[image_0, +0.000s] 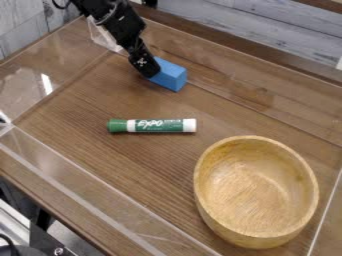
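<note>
A black gripper (142, 62) reaches in from the top left, its tip at the left side of a blue block (168, 77) on the wooden table. Its fingers are dark and small, so whether it touches the block is hard to tell. A green and white Expo marker (151, 125) lies horizontally below the block.
An empty beige bowl (254, 192) sits at the lower right. The wooden table (94, 180) is clear on the left and at the upper right. A white wall edge runs along the top right.
</note>
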